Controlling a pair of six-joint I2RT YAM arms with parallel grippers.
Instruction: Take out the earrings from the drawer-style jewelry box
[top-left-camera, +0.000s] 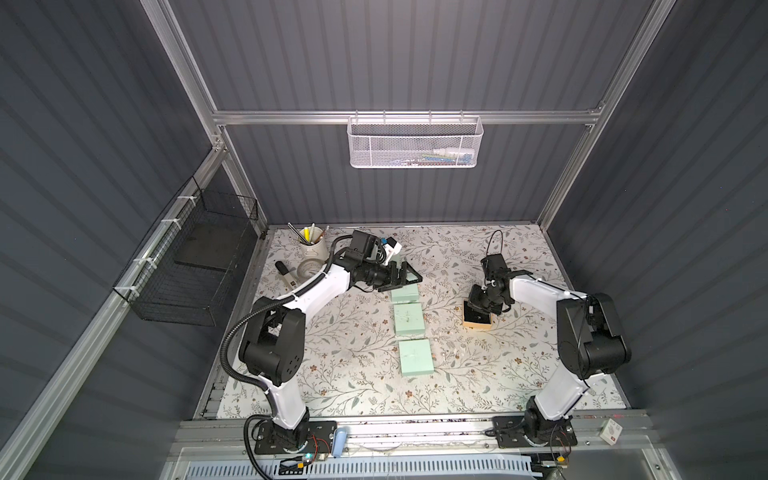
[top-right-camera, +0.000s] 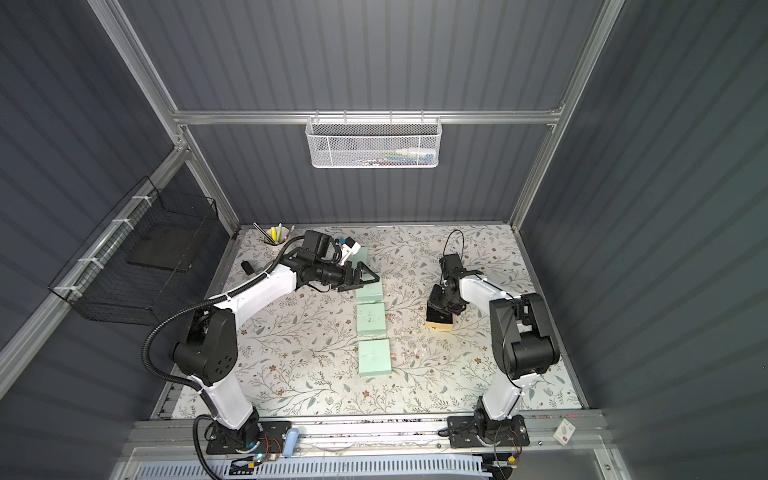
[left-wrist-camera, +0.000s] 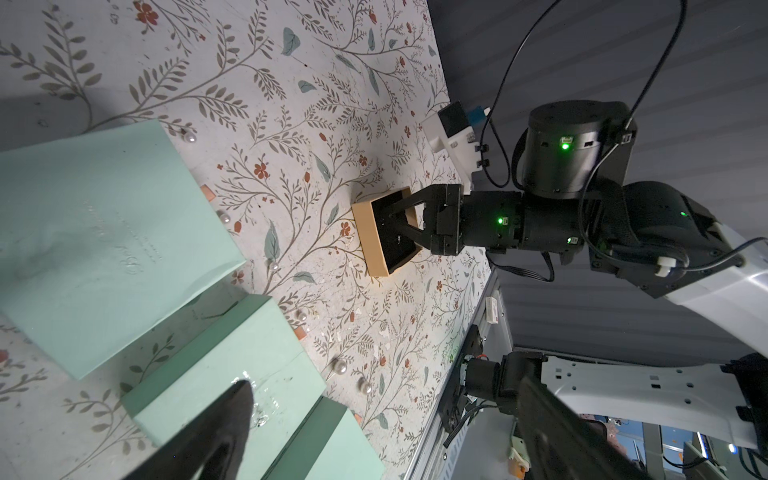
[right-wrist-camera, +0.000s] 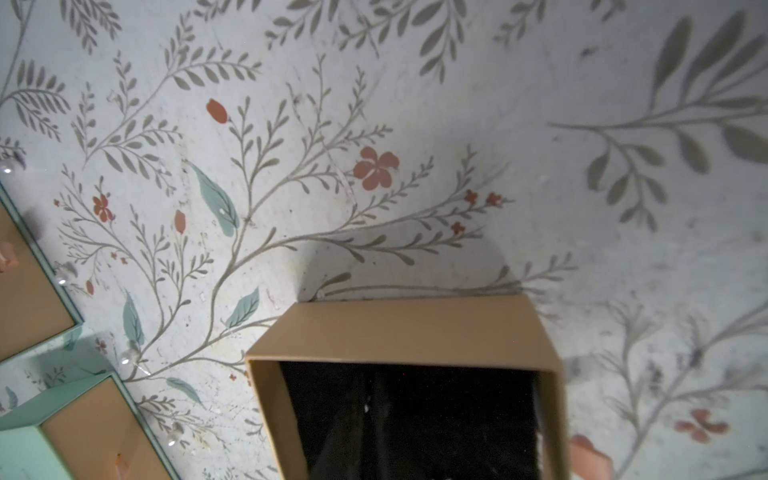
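Observation:
A tan drawer with a black lining (right-wrist-camera: 408, 328) lies on the table at right, beside the mint boxes (top-right-camera: 370, 318); a small pale speck shows on the lining, too small to identify. My right gripper is over the drawer with its fingers down in or at it; it looks partly open, and what is between the fingers cannot be told. In the right wrist view the fingertips are not clearly seen. My left gripper (top-left-camera: 400, 273) hangs open above the upper mint boxes (left-wrist-camera: 108, 232), nothing between its fingers.
Several pearl-like beads (left-wrist-camera: 340, 366) lie along the boxes' right side. A pen cup (top-left-camera: 313, 247) and a round dish stand at the back left. The front and right of the table are mostly clear.

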